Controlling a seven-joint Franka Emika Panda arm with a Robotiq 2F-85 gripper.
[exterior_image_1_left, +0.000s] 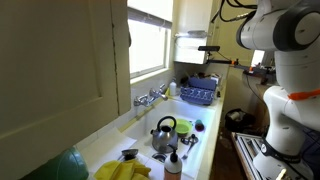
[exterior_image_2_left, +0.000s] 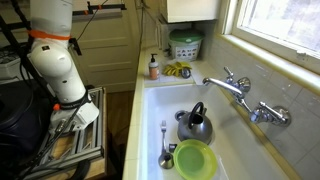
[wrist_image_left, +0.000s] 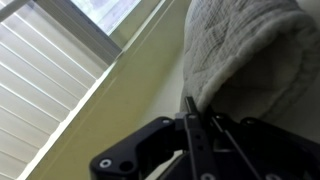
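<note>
In the wrist view a grey, quilted-looking cloth fills the upper right. My gripper is at the cloth's lower edge, shut on a fold of it. Part of the cloth runs out of the frame, so its full shape is hidden. Neither exterior view shows the gripper; only the white arm appears, rising along the right side of exterior view 1.
A white sink contains a kettle, a green bowl and utensils. Near it are a faucet, a soap bottle and a yellow cloth. A dish rack stands beyond the sink.
</note>
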